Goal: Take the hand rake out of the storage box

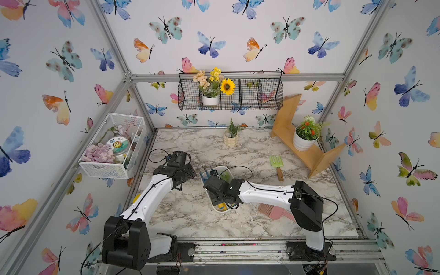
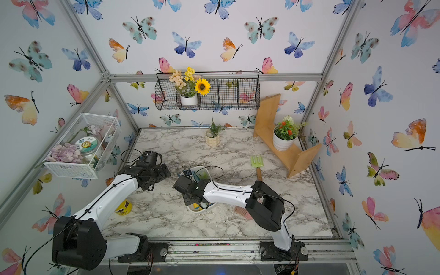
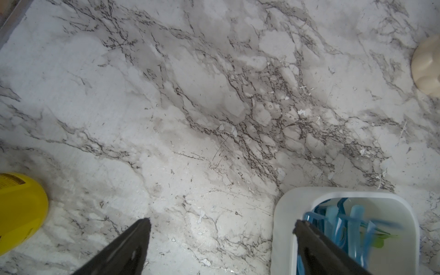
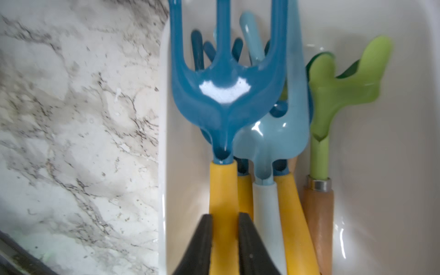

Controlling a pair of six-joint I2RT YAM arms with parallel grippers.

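Observation:
My right gripper is over the white storage box (image 4: pixel 389 183), its blurred fingertips either side of the yellow handle of a blue hand rake (image 4: pixel 224 91), which sits on top of the other tools: light blue, yellow-handled and green ones. In the top left view the blue prongs rise at the box's left rim. My left gripper stands open above the bare table, left of the box, with nothing between its fingers.
A yellow container (image 3: pixel 20 210) lies left. A green rake (image 1: pixel 276 162), pink tool (image 1: pixel 270 211), wooden shelf (image 1: pixel 330 160) and small plant (image 1: pixel 231 135) surround the box. The back left table is mostly clear.

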